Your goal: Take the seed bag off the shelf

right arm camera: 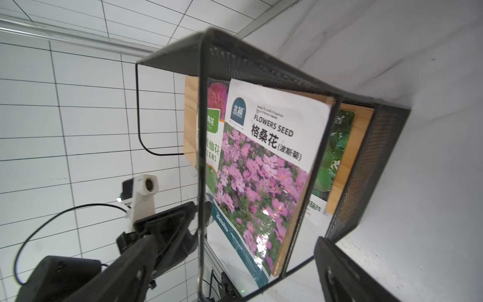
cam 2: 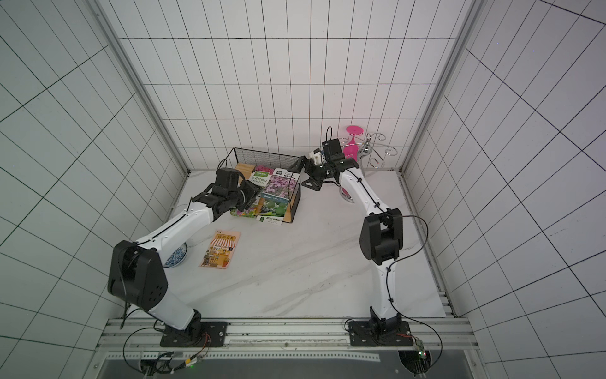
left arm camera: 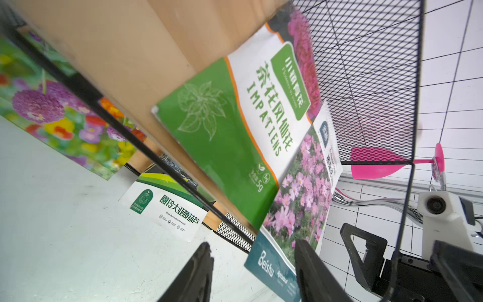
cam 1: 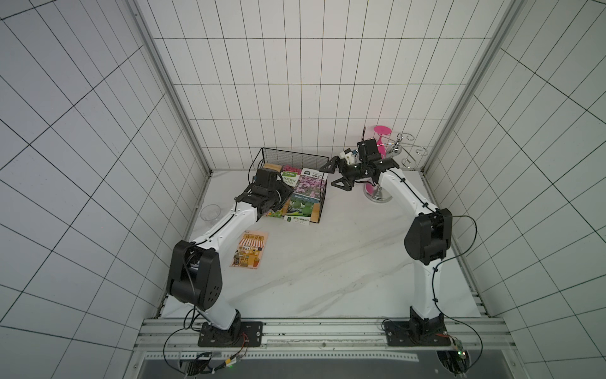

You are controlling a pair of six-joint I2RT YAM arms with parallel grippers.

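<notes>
A black mesh shelf (cam 1: 294, 151) holds several seed bags: the green Impatiens bag (left arm camera: 221, 141), the pink Flowers Seed bag (right arm camera: 256, 186) and lower bags with their ends sticking out. My left gripper is at the shelf's left front; its fingertips show apart at the bottom of its wrist view with the pink bag's blue end behind them, and whether they grip anything is unclear. My right gripper stands open just right of the shelf, facing the pink bag, with the shelf's wire frame in front of it.
An orange packet (cam 1: 250, 250) lies on the table in front of the shelf. A metal stand (cam 1: 377, 197) with pink pieces is behind the right arm. A patterned bowl (cam 2: 175, 256) is near the left arm. The middle and front right of the table are clear.
</notes>
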